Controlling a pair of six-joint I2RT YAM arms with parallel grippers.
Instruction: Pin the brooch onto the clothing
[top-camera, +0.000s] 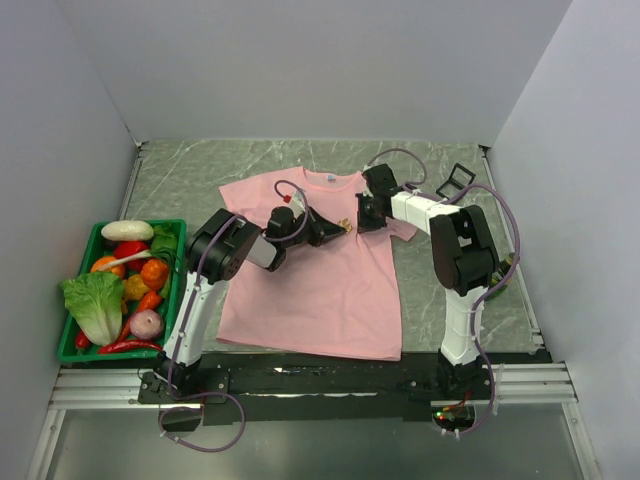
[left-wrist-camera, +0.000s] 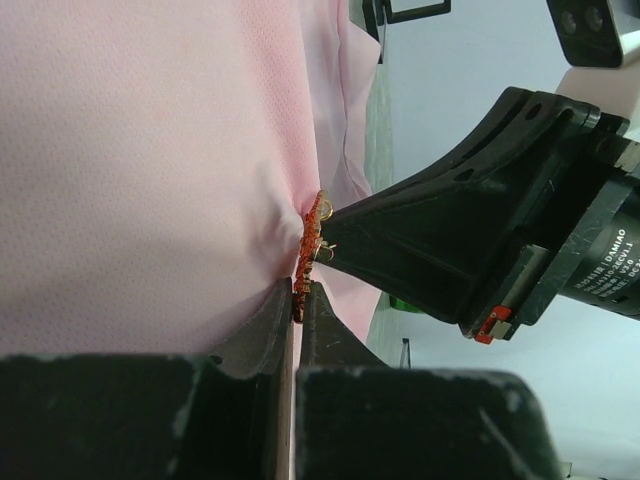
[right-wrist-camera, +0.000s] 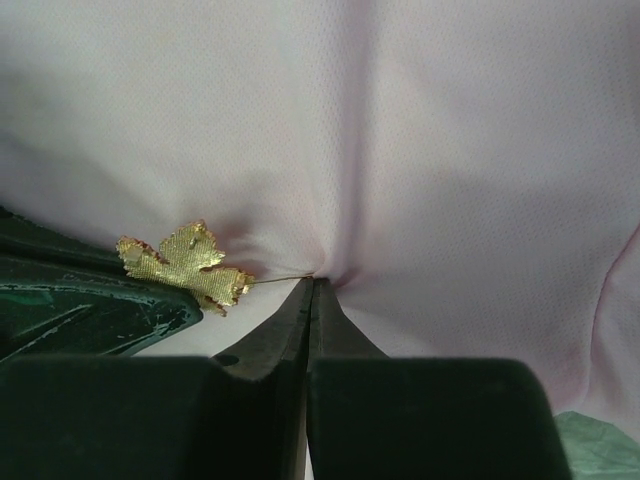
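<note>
The pink shirt lies spread on the table. My left gripper is shut on the gold leaf-shaped brooch, which shows edge-on as a reddish, glittering strip in the left wrist view. From the brooch a thin pin runs to the tips of my right gripper, which is shut. The cloth puckers into a raised fold at those tips. Whether the pin's end goes into the fabric or between the fingers is hidden. Both grippers face each other closely near the shirt's upper right.
A green basket of vegetables stands at the left. A black open frame lies at the back right, and a green object is by the right wall. Bare table shows right of the shirt.
</note>
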